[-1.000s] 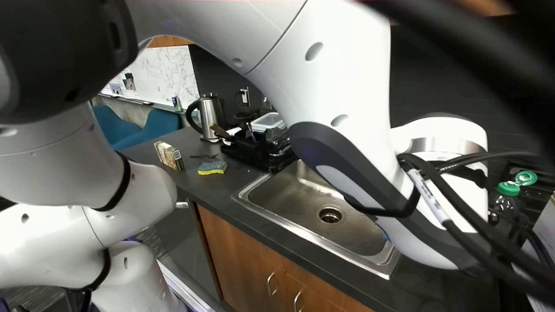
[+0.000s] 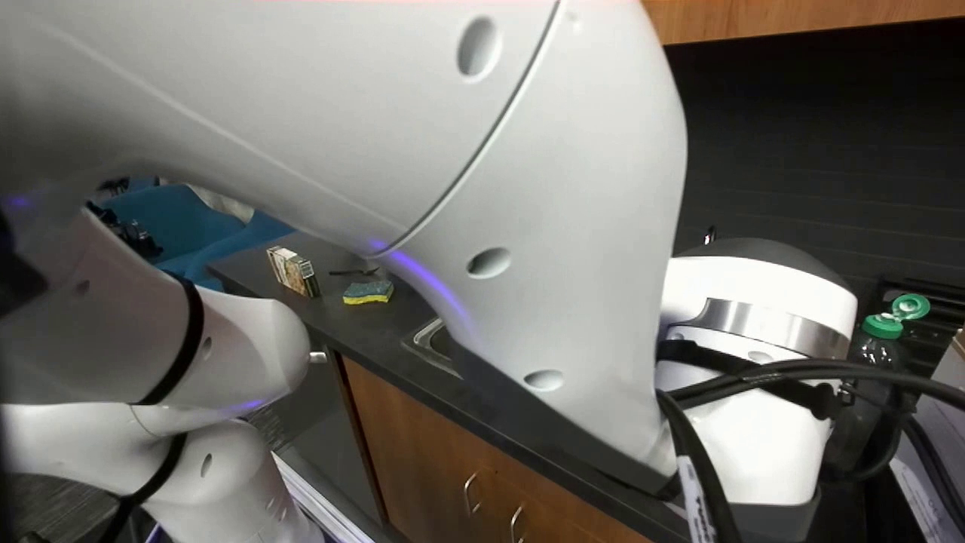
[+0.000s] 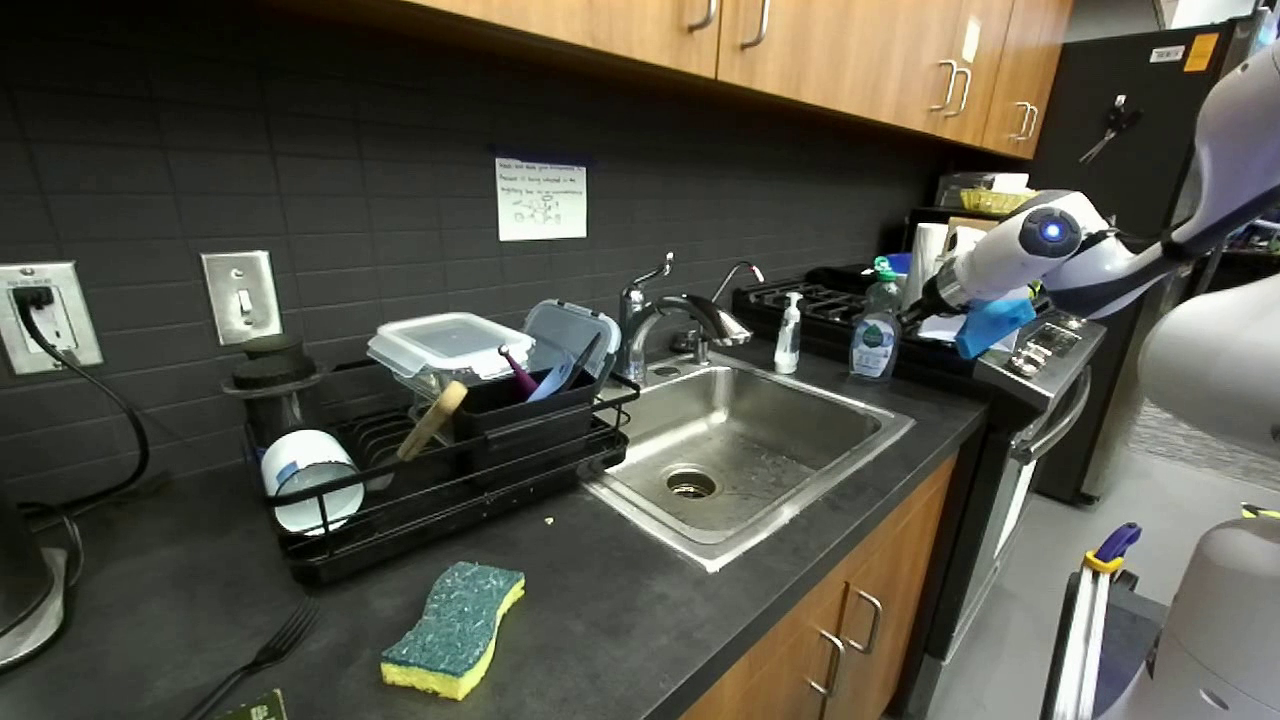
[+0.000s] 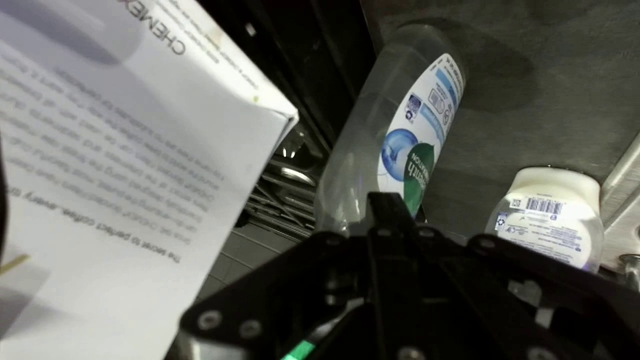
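Observation:
In the wrist view the gripper is shut, its dark fingertips together, with nothing showing between them. Just past the tips stands a clear dish soap bottle (image 4: pixel 366 144) with a white, blue and green label. Exterior view 2 puts the gripper (image 3: pixel 921 312) close to the right of that soap bottle (image 3: pixel 875 342), at the stove end of the counter; whether they touch I cannot tell. The bottle's green cap (image 2: pixel 882 326) stands flipped up in exterior view 1, where the white arm hides the gripper.
A white printed box (image 4: pixel 138 168) fills the wrist view's left side. A small pump bottle (image 3: pixel 787 336) stands by the empty sink (image 3: pixel 780 450). Left along the counter are a loaded dish rack (image 3: pixel 480 480), a sponge (image 3: pixel 456 630) and a fork (image 3: pixel 270 648).
In exterior view 1 the arm's upper links have swung lower and toward the camera. They now cover most of the sink, the rack and the kettle, which showed before. Counter items look unmoved.

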